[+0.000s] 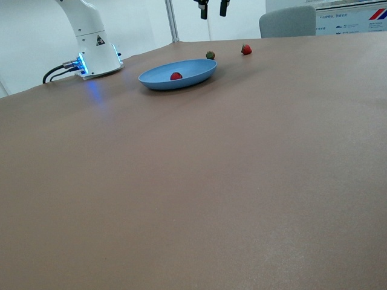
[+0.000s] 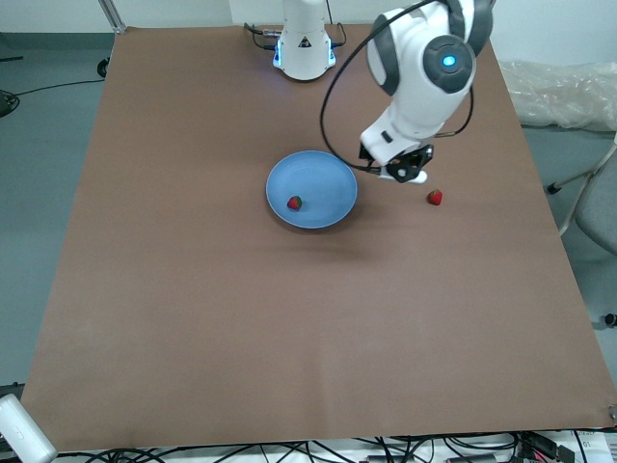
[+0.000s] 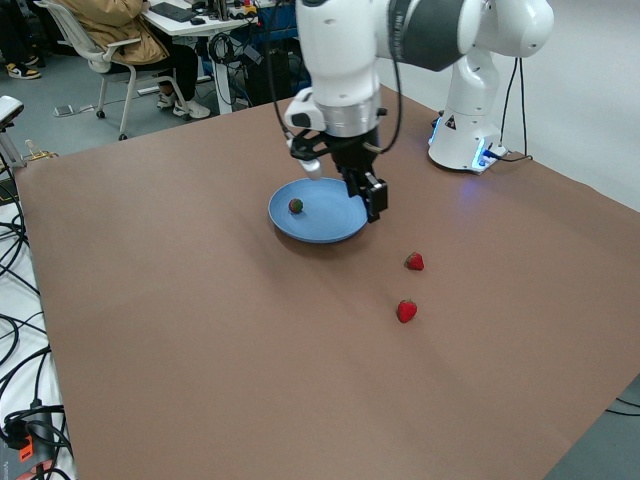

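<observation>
A blue plate holds one strawberry; it also shows in the top view. To the plate's right lies a strawberry; another shows in the right view, hidden under the arm in the left view. The gripper hangs above the table beside the plate, its two dark fingers apart in the top view with nothing seen between them.
The arm's white base stands at the table's back edge with cables. The brown table is otherwise clear. A grey chair stands beyond the right edge.
</observation>
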